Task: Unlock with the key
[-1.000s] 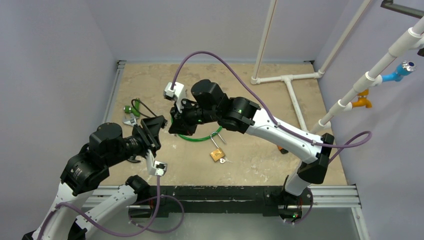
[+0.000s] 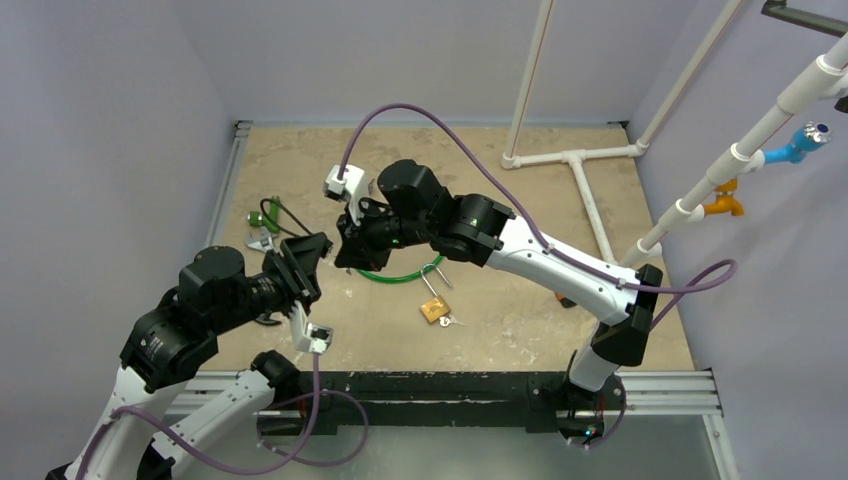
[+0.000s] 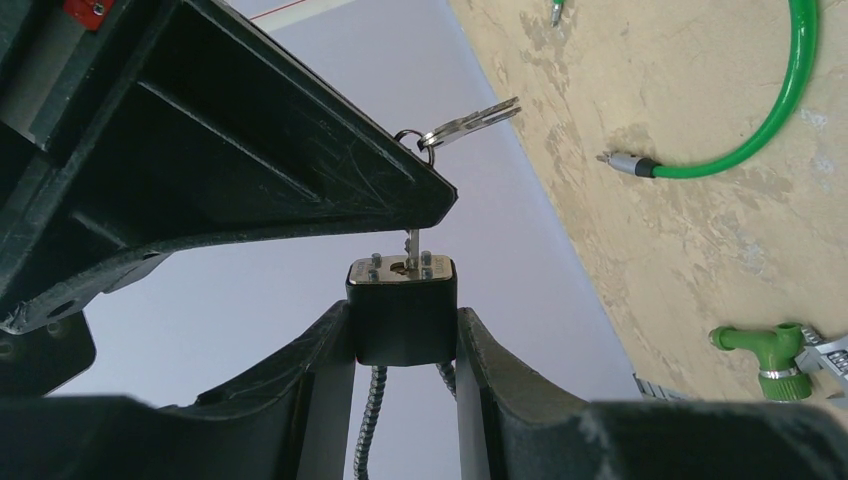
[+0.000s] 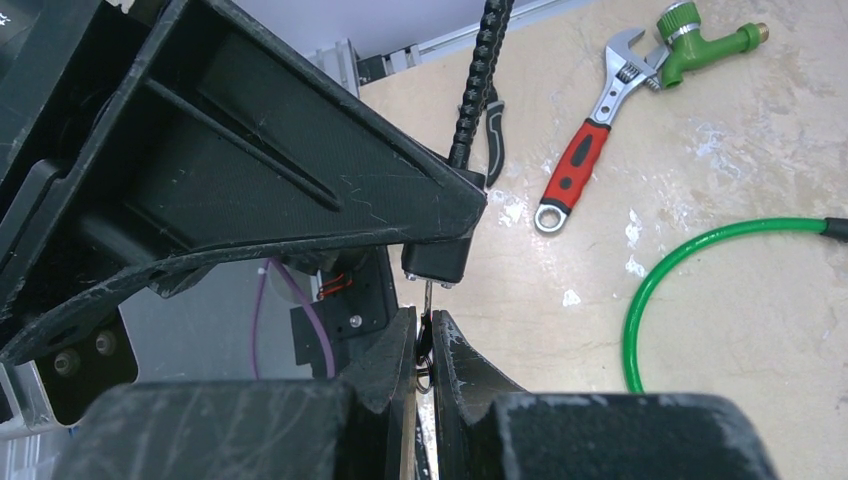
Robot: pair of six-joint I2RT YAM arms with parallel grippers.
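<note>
My left gripper is shut on a black lock body with a braided black cable; the lock's metal keyhole face points toward my right gripper. That gripper is shut on a key, whose blade stands at the keyhole, apparently at least partly inserted; the depth cannot be told. A ring with more keys hangs from it. A brass padlock with a small key lies on the board below both arms.
On the board lie a green hose, an adjustable wrench, a green tap fitting and a dark-handled tool. White pipes with blue and orange taps stand at the right.
My right gripper has shifted very slightly to the left, toward the left gripper. The left arm shows no visible movement.
</note>
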